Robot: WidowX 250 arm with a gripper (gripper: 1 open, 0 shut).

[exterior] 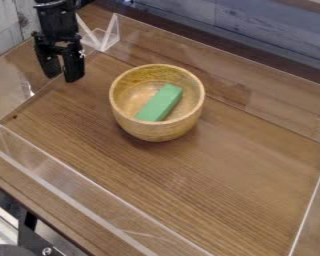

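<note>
My gripper (pixel 59 62) hangs at the upper left of the camera view, open, over the wooden table top, left of a round tan bowl (pixel 123 105). A green rectangular block (pixel 159 103) lies inside the bowl, tilted diagonally. The gripper is apart from both the bowl and the block.
The wooden table (pixel 210 185) has wide free room to the right of and in front of the bowl. Pale edging borders it at the left and right, and a dark blue-grey wall (pixel 263 30) runs along the back.
</note>
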